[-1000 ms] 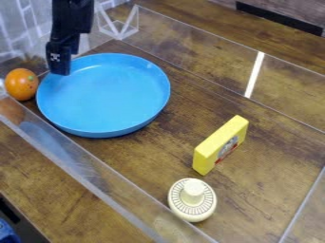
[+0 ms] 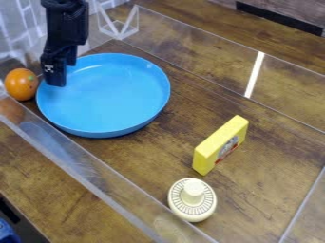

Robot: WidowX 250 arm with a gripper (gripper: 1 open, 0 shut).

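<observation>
My black gripper point(image 2: 55, 66) hangs at the upper left, open, its fingertips low over the left rim of a blue plate point(image 2: 105, 100). An orange fruit point(image 2: 21, 84) sits just left of the plate, beside the fingers; whether they touch it is hard to tell. I see nothing held between the fingers.
A yellow box point(image 2: 219, 144) stands right of the plate, and a white round object point(image 2: 192, 200) lies at the bottom. Clear plastic strips or walls run along the left and back. The wooden surface point(image 2: 254, 123) is mostly free on the right.
My gripper has moved a little down and to the left, closer to the orange fruit. The other objects are unchanged.
</observation>
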